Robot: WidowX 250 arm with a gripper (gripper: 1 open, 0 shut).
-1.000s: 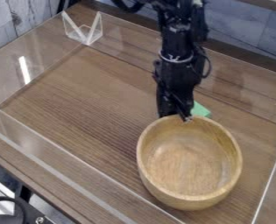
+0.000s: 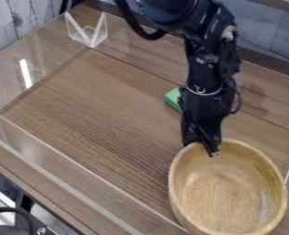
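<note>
My black gripper (image 2: 203,138) reaches down from the top of the view to the back-left rim of a large wooden bowl (image 2: 227,188) at the lower right. It is shut; whether the rim sits between its fingers is hidden. A green object (image 2: 173,98) lies on the tabletop behind the arm, mostly hidden by it.
The wooden tabletop (image 2: 79,119) is clear across the middle and left. A clear V-shaped plastic piece (image 2: 88,32) is at the back left. Grey plank walls border the back, and a black cable shows at the bottom left.
The bowl has shifted to the right and toward the front along with my gripper at its rim. The green object now shows to the left of the arm.
</note>
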